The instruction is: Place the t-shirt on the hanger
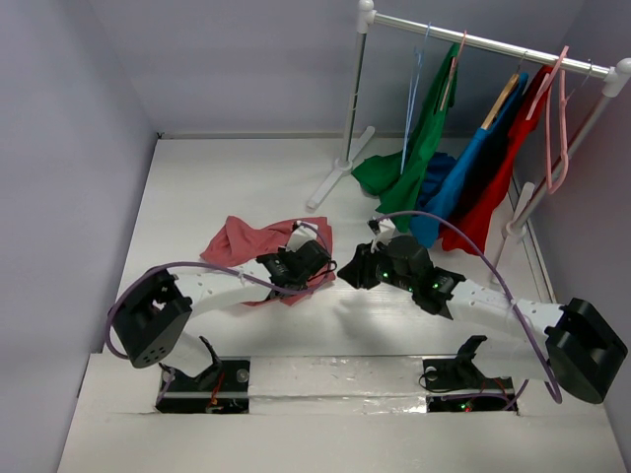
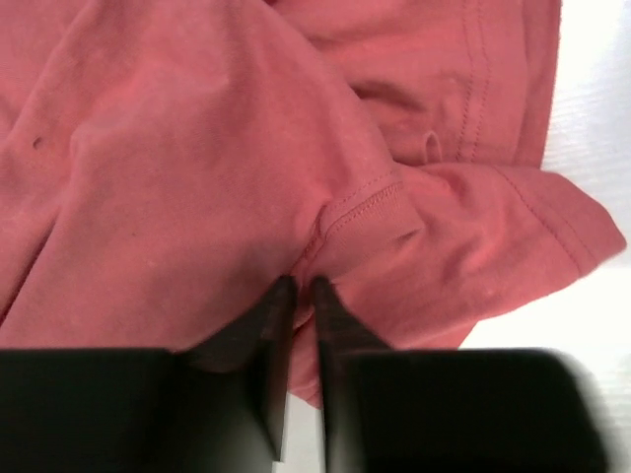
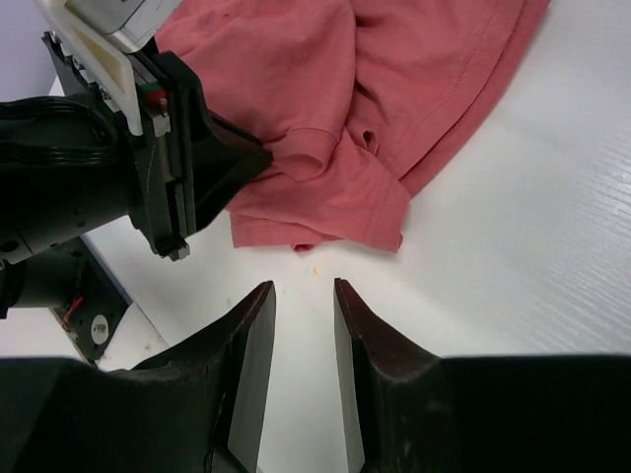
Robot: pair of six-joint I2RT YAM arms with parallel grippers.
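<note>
The red t-shirt (image 1: 235,242) lies rumpled on the white table, partly covered by the left arm. My left gripper (image 1: 328,265) reaches over its right part. Up close in the left wrist view, the left fingertips nearly meet at a folded hem of the t-shirt (image 2: 197,187); whether cloth is pinched between them is unclear. My right gripper stands open and empty, its fingers apart over bare table, just right of the shirt. On the rack at the right hang a pink hanger (image 1: 564,128) and a light blue hanger (image 1: 411,99), both bare.
Green (image 1: 426,133), blue (image 1: 463,172) and red (image 1: 503,168) garments hang from the rack rail (image 1: 493,45) at the back right. The rack's foot (image 1: 335,177) rests on the table behind the shirt. Bare table lies left of the shirt and in front of the right gripper.
</note>
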